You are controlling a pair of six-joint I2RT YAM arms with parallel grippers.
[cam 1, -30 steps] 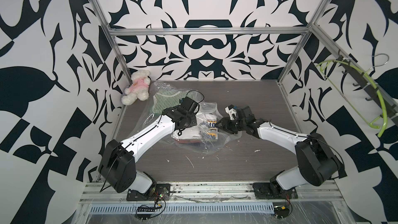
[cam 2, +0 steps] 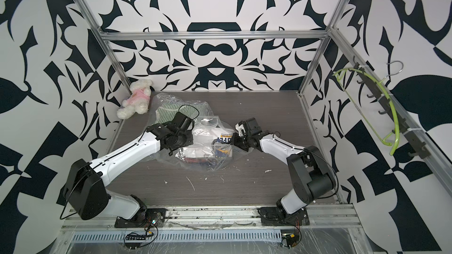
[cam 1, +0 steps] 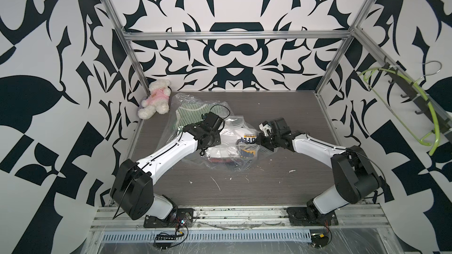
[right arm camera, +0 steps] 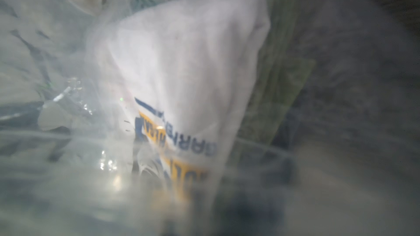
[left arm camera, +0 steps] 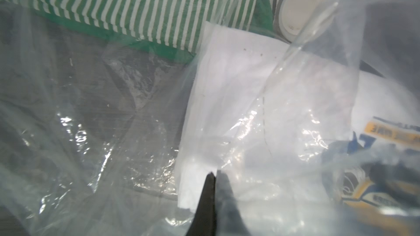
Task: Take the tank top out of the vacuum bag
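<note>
The clear vacuum bag (cam 1: 169, 136) lies flat across the middle and left of the table. Inside show a green-and-white striped garment (left arm camera: 144, 4) and a white garment (left arm camera: 262, 74) with blue and yellow print; which is the tank top I cannot tell. My left gripper is shut over the bag's middle, clear film between and around its fingers. At the bag's right end is my right gripper (cam 1: 260, 140), against the printed part of the white cloth. Film blurs the right wrist view, where the white cloth (right arm camera: 188, 52) narrows towards the bottom; the fingers are hidden.
A round white valve cap (left arm camera: 301, 6) sits on the bag. A white teddy bear in pink (cam 1: 156, 98) rests at the back left corner. A green hanger hangs on the right wall. The table's front and right are bare apart from small scraps.
My right gripper went right. The printed white cloth now reaches further right, up to that gripper. The left gripper has barely moved.
</note>
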